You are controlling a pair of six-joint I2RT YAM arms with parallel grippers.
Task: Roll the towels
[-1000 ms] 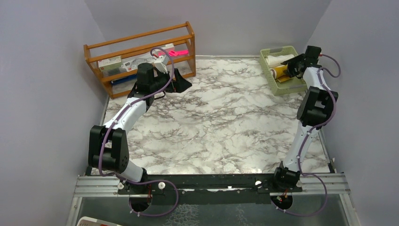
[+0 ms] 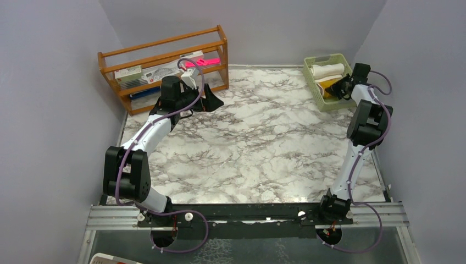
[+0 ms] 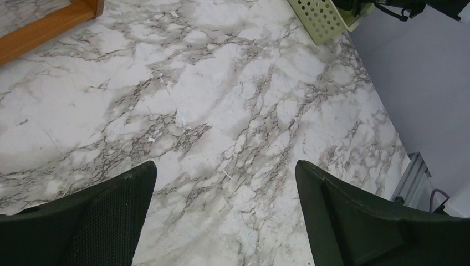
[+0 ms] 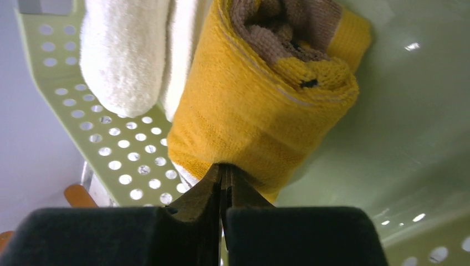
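Note:
A yellow towel [image 4: 238, 111] with a brown inner side lies bunched into a loose roll inside the green basket [image 2: 336, 105]. Beside it in the right wrist view are a white rolled towel [image 4: 124, 61] and a narrower white strip [image 4: 180, 55]. My right gripper is shut inside the basket, its tips against the yellow towel's near end; no cloth shows clearly between them. From above, the right gripper [image 2: 336, 92] covers part of that towel. Over the bare left side of the table, my left gripper stands open and empty.
A wooden rack [image 2: 165, 60] with boxes and a pink item [image 2: 202, 62] stands at the back left, close to the left arm. The marble table [image 2: 258, 143] is clear in the middle. Walls close in behind and right of the basket.
My right gripper has come slightly toward the front within the basket. The yellow towel has shifted, and a white strip now shows between it and the white roll. The left arm looks nearly still.

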